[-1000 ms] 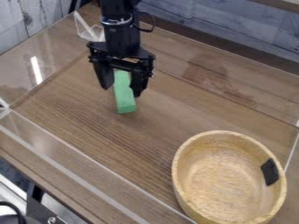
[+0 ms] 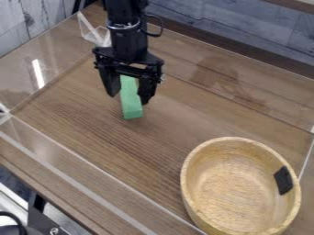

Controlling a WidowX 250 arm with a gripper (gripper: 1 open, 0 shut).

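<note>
My black gripper (image 2: 128,81) hangs over a green block (image 2: 131,108) in the upper middle of the camera view, open, with its fingers to either side of the block's upper part. The block lies on the wooden table (image 2: 98,156); its top is partly hidden behind the gripper. I cannot tell whether the fingers touch it.
A cream round bin (image 2: 240,216) with a dark patch on its rim stands at the lower right. The table is clear to the right and lower left of the block. A whitish object at the upper left, behind the arm, is unclear.
The gripper has shifted slightly compared with earlier. The green block looks about where it was.
</note>
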